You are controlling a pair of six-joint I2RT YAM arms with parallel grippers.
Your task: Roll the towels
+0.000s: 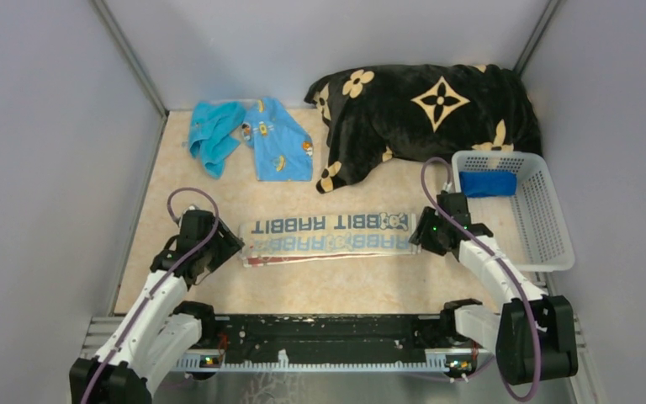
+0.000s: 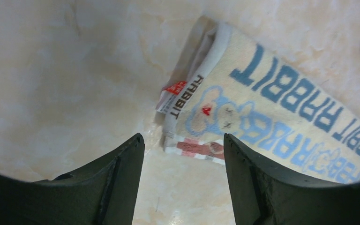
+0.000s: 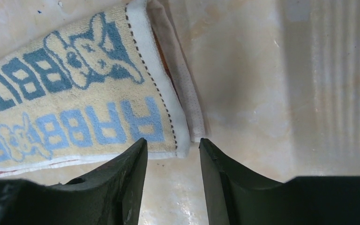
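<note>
A cream towel [image 1: 328, 236] with blue RABBIT lettering lies folded into a long strip across the middle of the table. Along its near edge a narrow band of its red layer shows. My left gripper stands open above the strip's left end, where the folded layers [image 2: 192, 101] fan slightly apart. Nothing is between its fingers. Over the near corner of the right end, my right gripper is spread apart, with the towel's white hem [image 3: 183, 140] seen below between its fingertips. It does not grip the cloth.
Two blue towels, one plain [image 1: 212, 139] and one printed [image 1: 277, 145], lie at the back left. A large dark pillow [image 1: 429, 118] fills the back right. A grey basket [image 1: 551, 210] with a rolled blue towel [image 1: 488, 183] stands at right.
</note>
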